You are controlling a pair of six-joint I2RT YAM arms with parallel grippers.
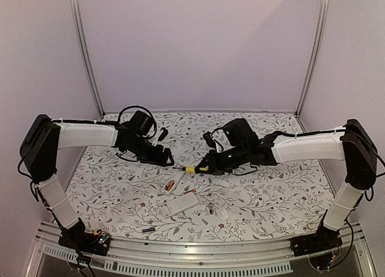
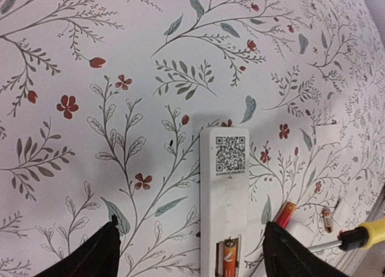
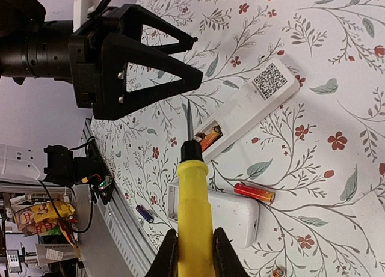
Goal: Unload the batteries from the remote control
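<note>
A white remote [image 2: 224,193] with a QR label lies on the floral table, its open compartment holding an orange battery [image 3: 209,137]. My right gripper is shut on a yellow screwdriver [image 3: 194,205], whose shaft extends over the remote in the right wrist view. My left gripper hovers above the remote, its fingers parted with no object between them. A loose orange battery [image 3: 254,193] lies between the remote and a white case [image 3: 231,220].
A dark battery [image 1: 148,229] lies near the front edge. A small white piece [image 1: 222,213] and a small battery [image 1: 210,208] sit front right of the remote. The back of the table is clear.
</note>
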